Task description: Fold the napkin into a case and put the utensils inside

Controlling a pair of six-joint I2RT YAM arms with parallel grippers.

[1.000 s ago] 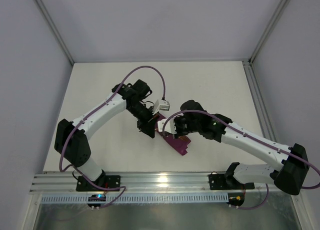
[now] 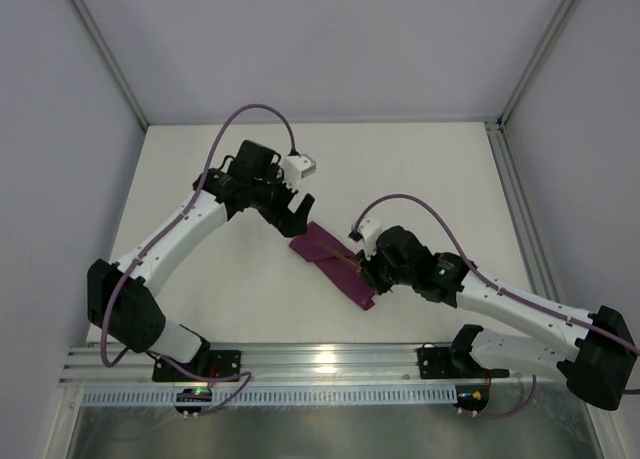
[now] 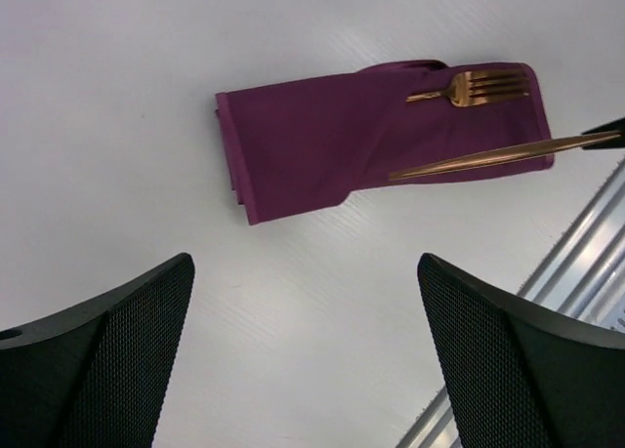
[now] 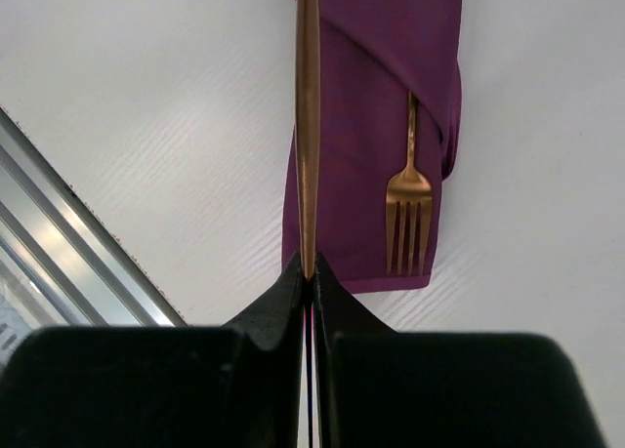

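A long copper utensil, like a knife (image 4: 308,126), is pinched near one end by my right gripper, which is shut on it. Its free end stretches over the napkin, along one long side. The purple napkin (image 3: 303,136) lies folded into a narrow strip, with one end doubled over into a pocket. A copper fork (image 4: 408,196) rests on the single-layer end, its handle running under the pocket's slanted edge. My left gripper (image 2: 305,216) stands open above the pocket end, nothing between its fingers.
The white table (image 2: 430,159) is bare around the napkin. A metal rail (image 2: 320,357) runs along its front edge. About a second ago, both grippers were close together over the napkin.
The left gripper has moved back and to the left, off the napkin's middle. My right gripper has shifted right and toward the front, and its utensil now shows over the cloth.
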